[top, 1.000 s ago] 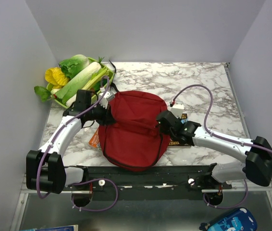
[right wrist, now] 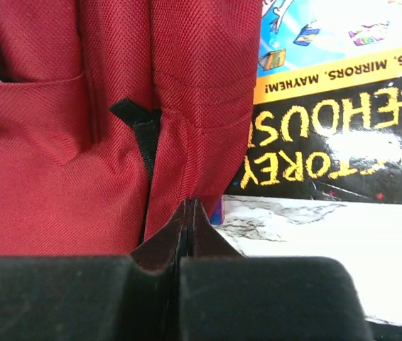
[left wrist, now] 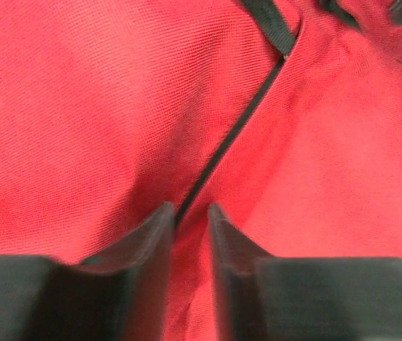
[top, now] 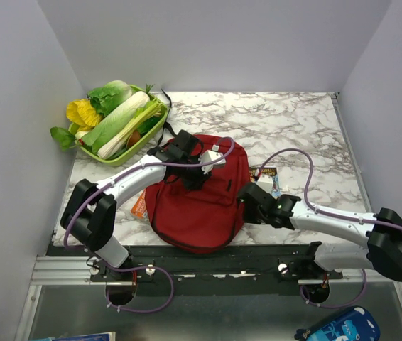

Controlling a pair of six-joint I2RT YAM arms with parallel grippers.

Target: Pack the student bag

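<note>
The red student bag (top: 197, 220) lies flat on the marble table. Partly open, my left gripper (top: 199, 181) is over its upper middle. In the left wrist view, its fingertips (left wrist: 164, 217) stand a small gap apart, with red cloth and a black seam (left wrist: 222, 145) beyond them. At the bag's right side my right gripper is shut, its tips against the cloth edge; nothing clear shows between them. The bag's black zip pull (right wrist: 143, 131) lies just ahead of those tips. A treehouse book (right wrist: 336, 135) is partly under the bag's right side.
A green basket (top: 160, 128) of vegetables stands at the back left. An orange book (top: 139, 207) pokes out at the bag's left. Below the table edge are a blue pouch (top: 343, 327) and another book (top: 80, 337). The back right table is clear.
My left gripper has moved right, from the bag's left edge to over its upper middle. The right gripper has come slightly forward along the bag's right side. The bag lies in place.
</note>
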